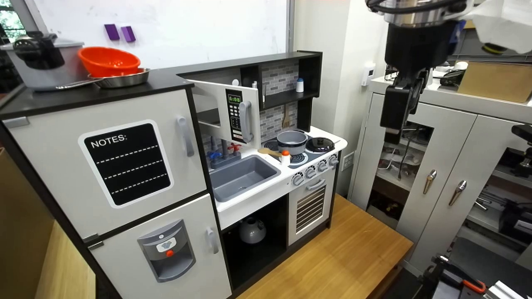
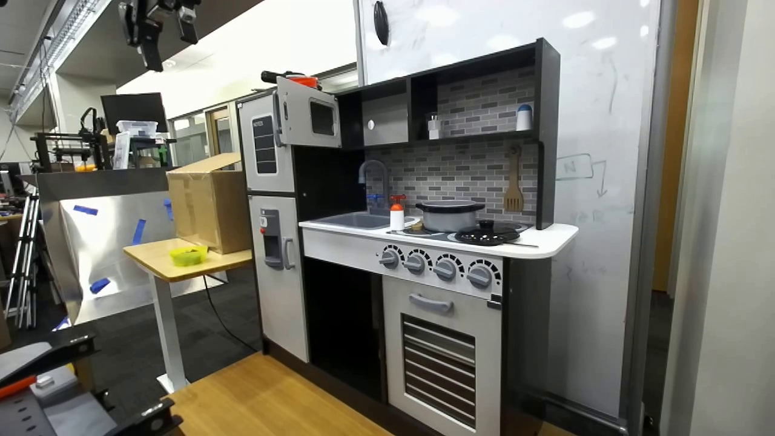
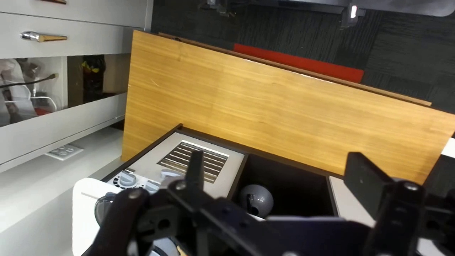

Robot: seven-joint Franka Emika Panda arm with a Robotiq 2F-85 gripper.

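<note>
High above the wooden table, my gripper stands open, its two black fingers (image 3: 359, 181) wide apart with nothing between them. Exterior view 1 has the gripper (image 1: 395, 132) at upper right, in front of the grey cabinet; in exterior view 2 the gripper (image 2: 168, 51) hangs at top left. It touches nothing. On the toy kitchen, the microwave door (image 1: 222, 113) is swung open. A grey pot (image 1: 292, 142) and a black lid (image 1: 319, 145) sit on the stove. Near them stands a white shaker with a red top (image 1: 285, 158). The sink (image 1: 244, 177) looks empty.
A grey kettle (image 3: 256, 200) sits in the dark open compartment under the sink. An orange bowl (image 1: 109, 62) and a large pot (image 1: 50, 62) rest on the fridge top. Bare wooden tabletop (image 3: 256, 102) lies before the kitchen. A grey cabinet (image 1: 444, 149) borders the right.
</note>
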